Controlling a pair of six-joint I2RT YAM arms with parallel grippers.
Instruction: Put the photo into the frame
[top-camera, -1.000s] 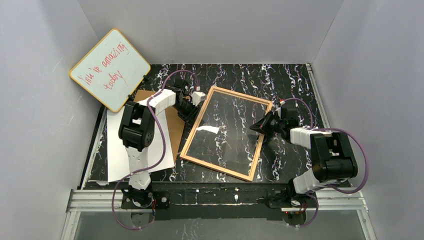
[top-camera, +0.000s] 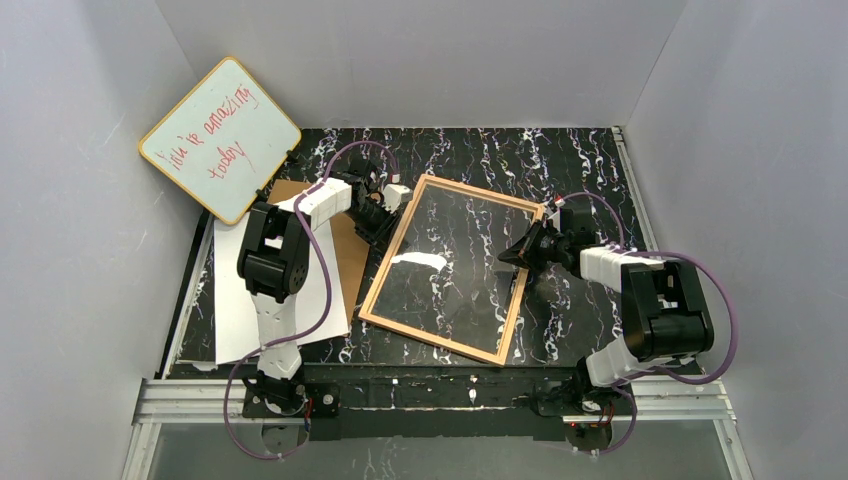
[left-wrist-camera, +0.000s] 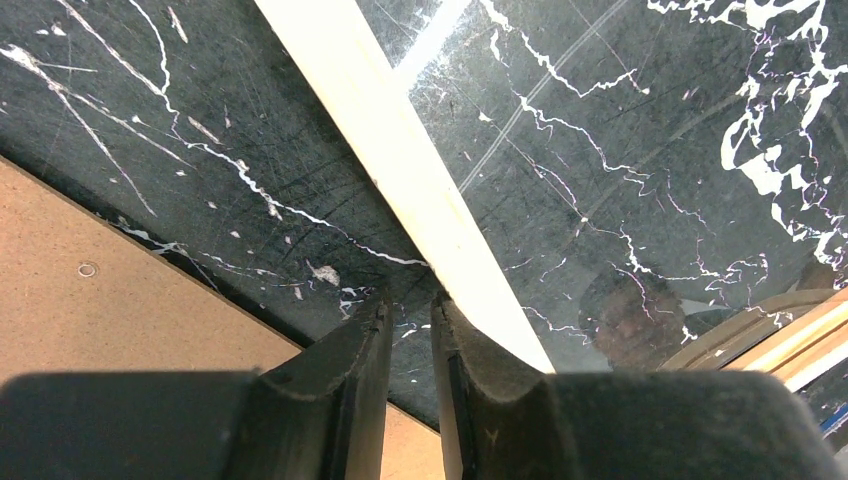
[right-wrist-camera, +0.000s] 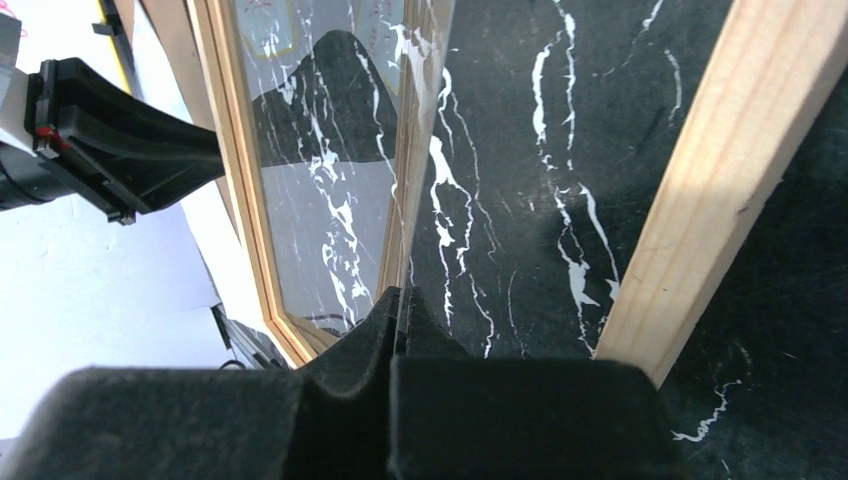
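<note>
The light wooden frame lies slightly turned at the table's middle, with a clear sheet inside it showing a white glare streak. My right gripper reaches over the frame's right side. In the right wrist view, its fingers are shut on the clear sheet's edge, and the sheet rises from them at a tilt, apart from the near wooden bar. My left gripper is low beside the frame's left bar, one finger against or very near its outer side. A narrow gap shows between its fingers. No photo picture is visible.
A white sheet and a brown board lie at the left, partly under the left arm. A whiteboard with red writing leans at the back left. Bare marble table shows behind and right of the frame.
The white glare on the clear sheet has grown longer toward the right. The frame's far left corner sits very slightly lower in the view. Both arms look nearly still.
</note>
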